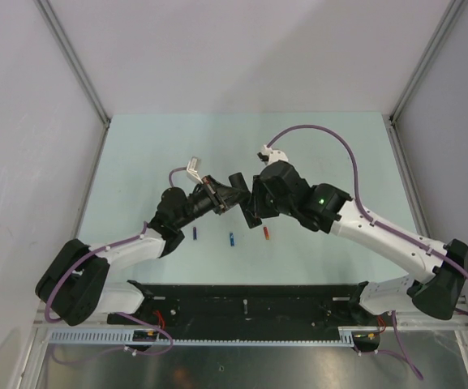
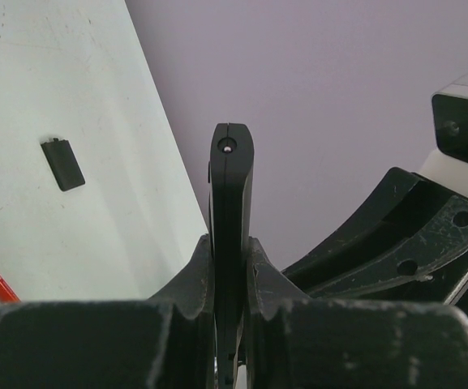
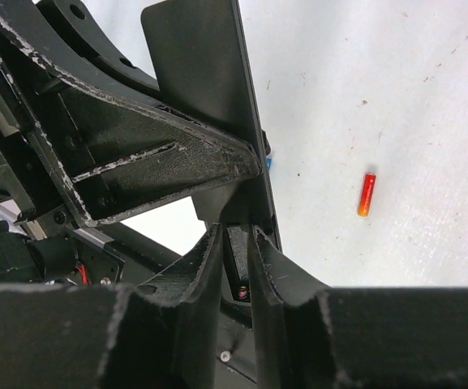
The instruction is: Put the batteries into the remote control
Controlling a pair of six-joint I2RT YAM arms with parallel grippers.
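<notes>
The black remote (image 1: 237, 181) is held roughly level between my two grippers at mid-table. My left gripper is shut on it, its fingertips either side of the narrow edge. My right gripper is at the remote's lower part in the right wrist view, fingertips close around a dark section; whether it grips is unclear. Loose batteries lie on the table: a red one (image 3: 367, 194), a blue one (image 1: 232, 239) and a dark blue one (image 1: 195, 232).
A small black flat piece (image 2: 62, 164) lies on the table in the left wrist view. The white tabletop (image 1: 323, 138) is otherwise mostly clear, with walls at both sides.
</notes>
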